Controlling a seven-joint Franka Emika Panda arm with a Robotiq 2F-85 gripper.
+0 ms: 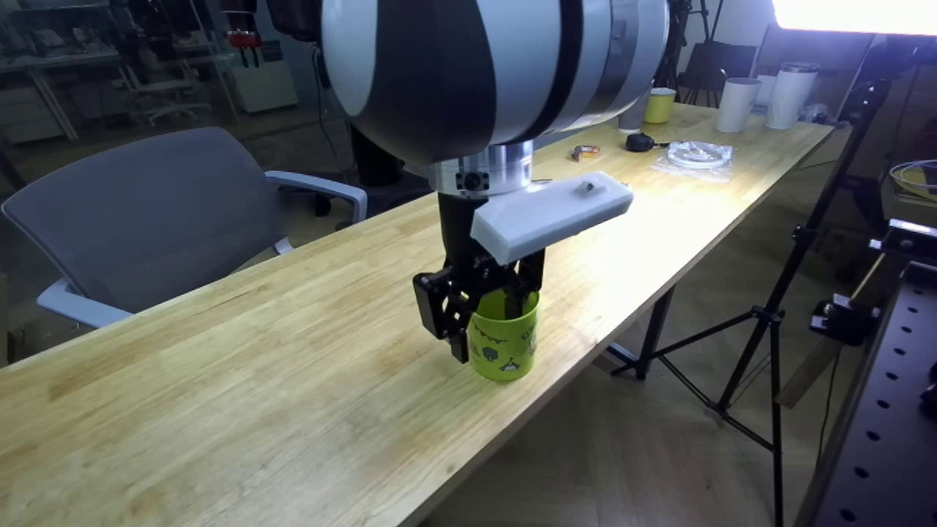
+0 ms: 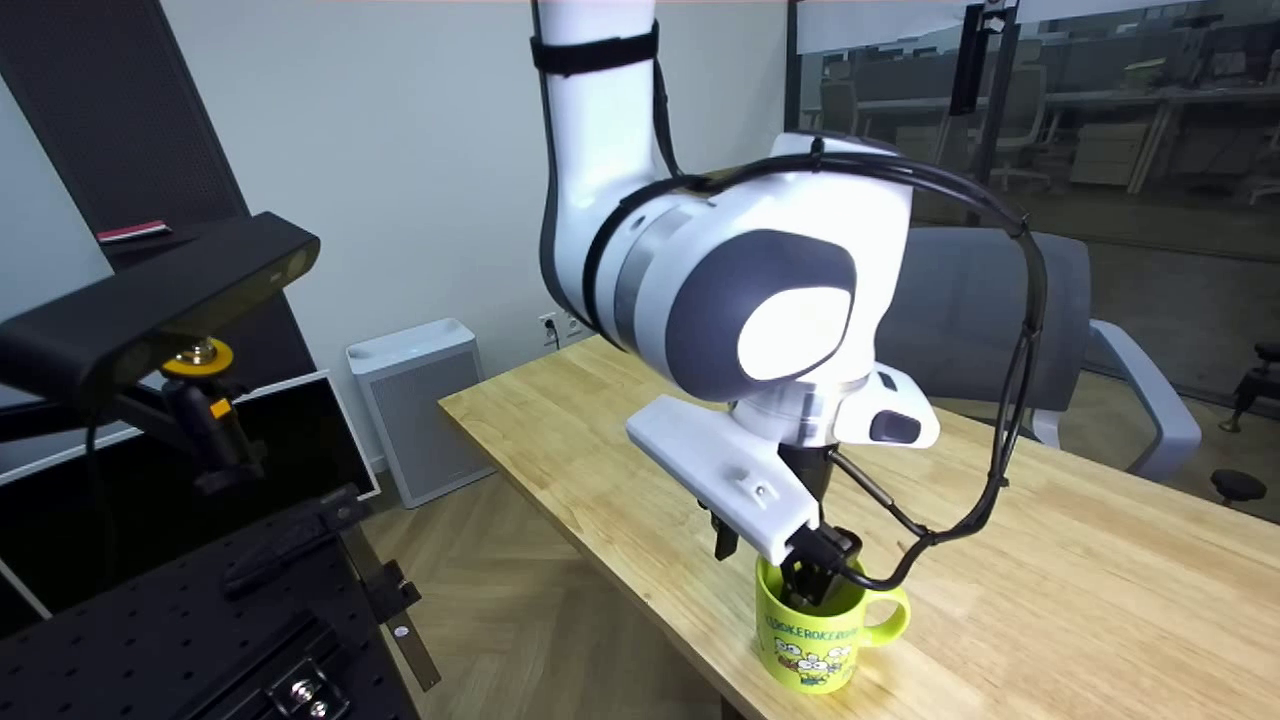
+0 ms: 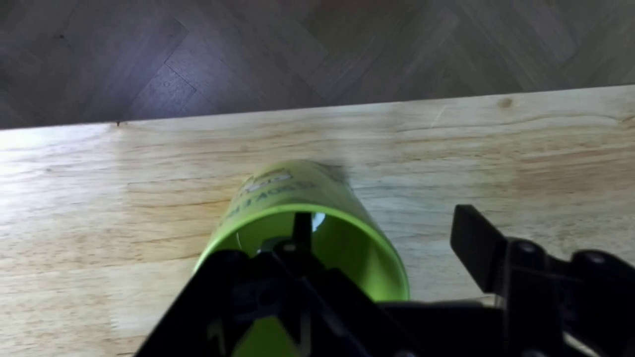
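A lime-green mug [image 1: 502,351] with printed figures stands upright on the wooden table, close to its edge. In exterior view 2 the mug [image 2: 801,654] shows its handle on the right. My black gripper [image 1: 488,329] points down and straddles the mug's wall. One finger reaches inside the mug, its tip hidden in exterior view 1; the other finger [image 1: 459,345] hangs outside. In the wrist view a clear gap separates the outer finger [image 3: 476,247] from the mug [image 3: 297,187], so the gripper is partly open and not clamped on the wall.
The table [image 1: 263,369] is bare around the mug, with its edge close by. Farther along lie a tape measure [image 1: 639,142], a bagged white ring [image 1: 698,155] and several cups. A chair [image 1: 167,219] stands at the far side, a lamp tripod [image 1: 773,316] off the near edge.
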